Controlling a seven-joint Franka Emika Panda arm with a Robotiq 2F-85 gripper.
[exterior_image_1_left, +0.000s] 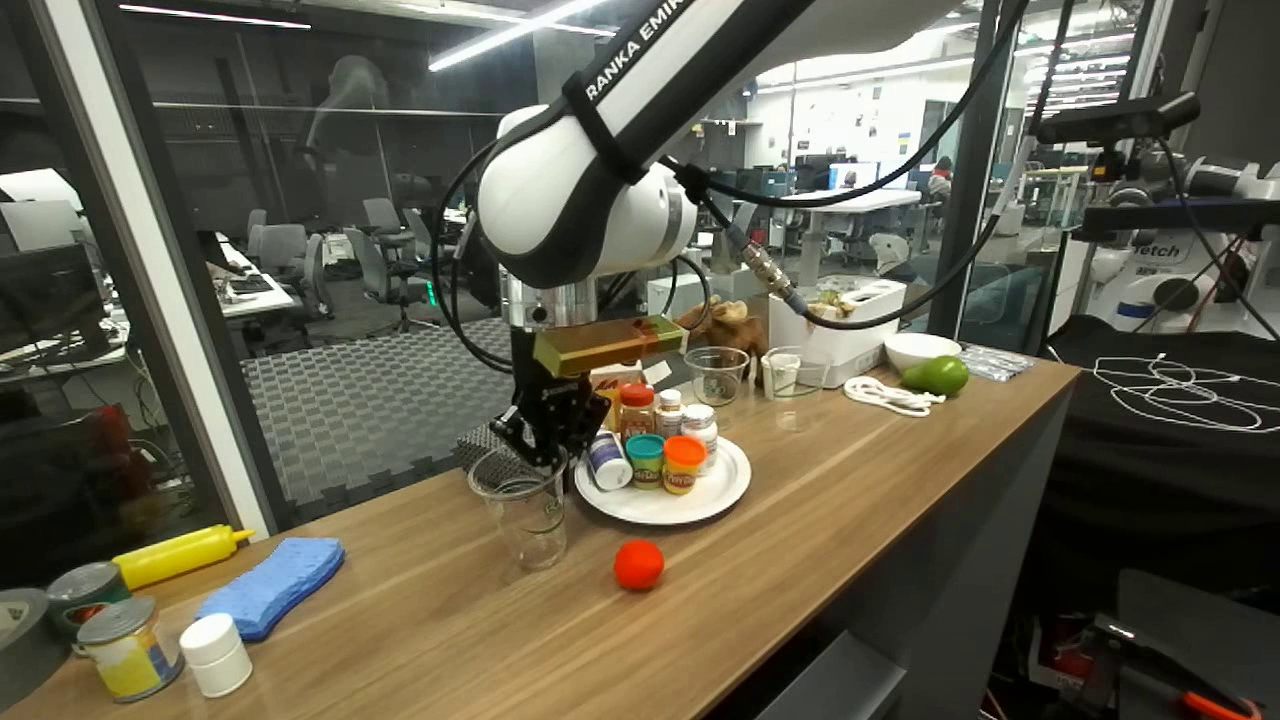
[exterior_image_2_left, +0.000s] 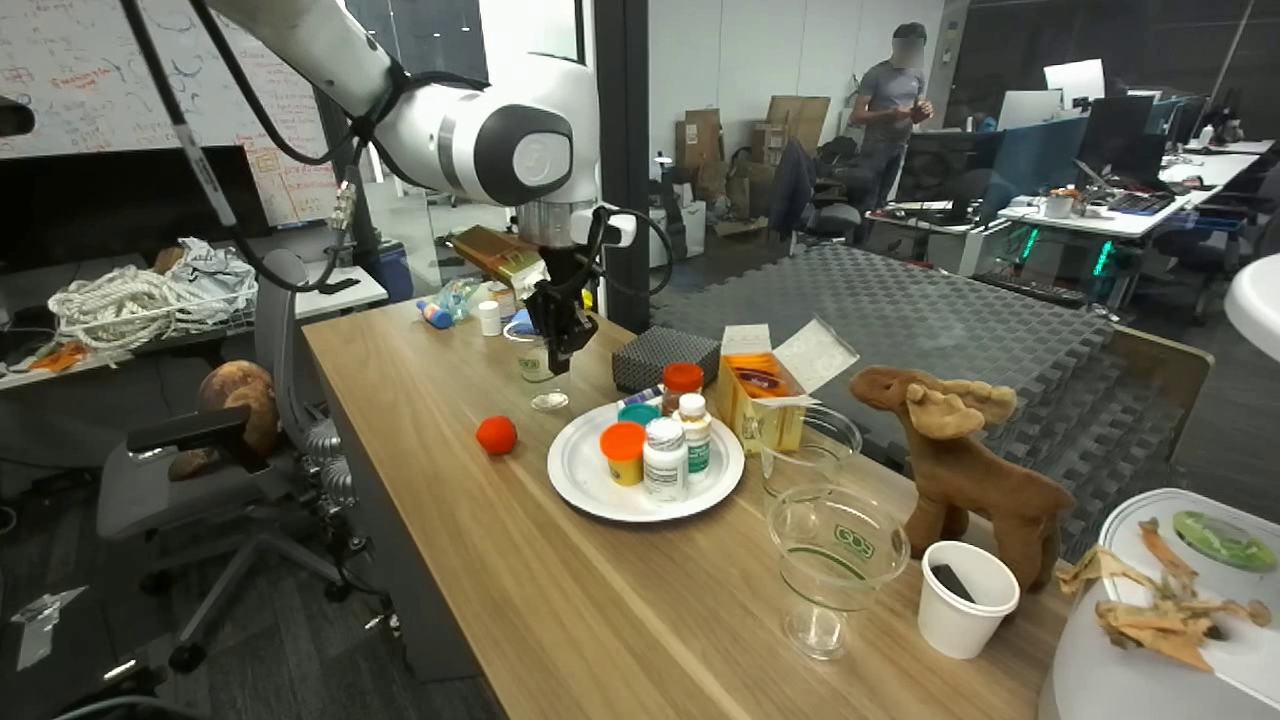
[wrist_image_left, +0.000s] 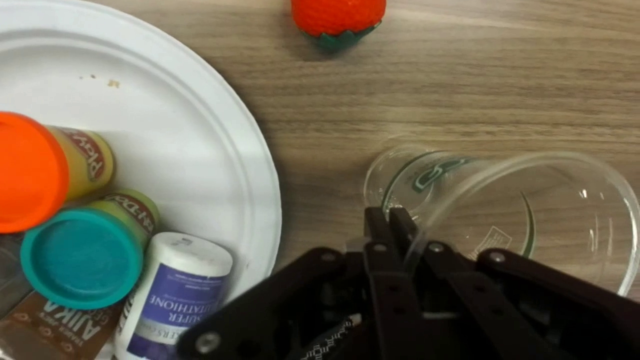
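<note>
A clear plastic cup (exterior_image_1_left: 528, 518) stands at the near-left side of the white plate, its base on or close to the table. My gripper (exterior_image_1_left: 554, 461) points down at the cup's plate-side rim, shut with the thin cup wall between its fingers. In the wrist view the two dark fingertips are nearly together, and the rim of the cup (wrist_image_left: 561, 225) runs between the fingers. One finger is inside the cup, the other outside. From exterior view 2, the arm hides much of the cup (exterior_image_2_left: 536, 367).
The white plate (wrist_image_left: 198, 102) beside the gripper carries tubs and bottles, including a purple-labelled bottle (wrist_image_left: 180, 294) lying tilted. A red ball-like item (exterior_image_1_left: 638, 564) sits in front. Two more clear cups (exterior_image_2_left: 836, 552) stand beyond the plate. A blue sponge (exterior_image_1_left: 271, 586) lies left; table between it and the cup is clear.
</note>
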